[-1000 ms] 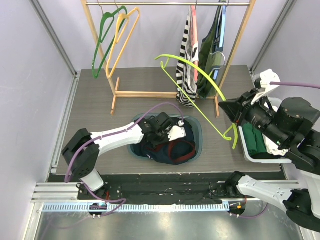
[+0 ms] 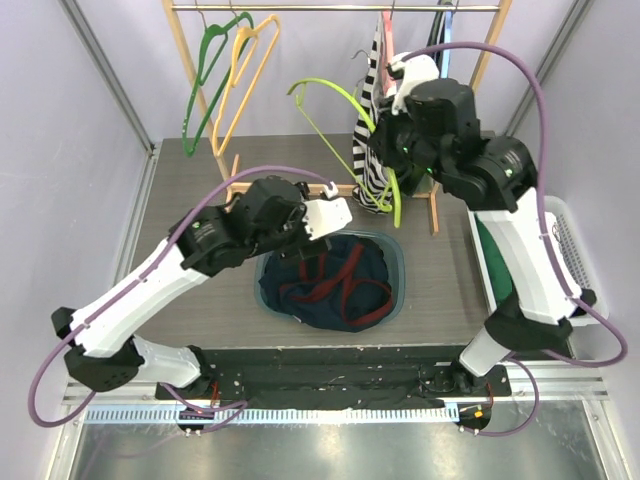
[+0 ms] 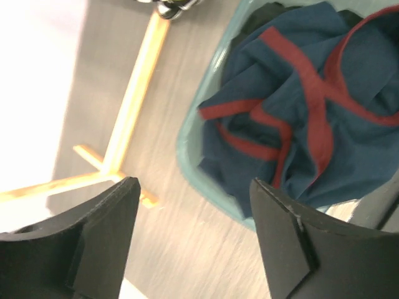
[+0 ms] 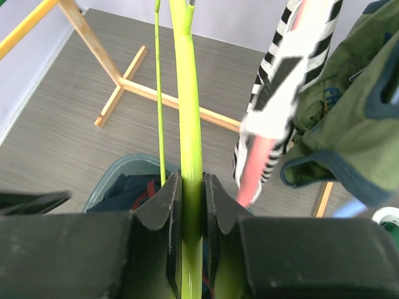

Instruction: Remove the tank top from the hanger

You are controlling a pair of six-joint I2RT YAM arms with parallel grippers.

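Observation:
A lime-green hanger is up in the air, bare of cloth. My right gripper is shut on its bar, which runs between the fingers in the right wrist view. The dark blue tank top with red trim lies crumpled in a grey-blue basket. In the left wrist view the tank top lies beyond my left gripper, whose fingers stand apart with nothing between them. In the top view the left arm reaches over the basket's back left.
A rack rail carries a green hanger and a yellow hanger at left, and a striped garment at right. A white basket with green cloth stands at the right. Floor left of the tank top's basket is clear.
My right arm has carried the lime-green hanger leftward and toward the back. My left arm has risen from the basket and moved left, leaving the tank top behind.

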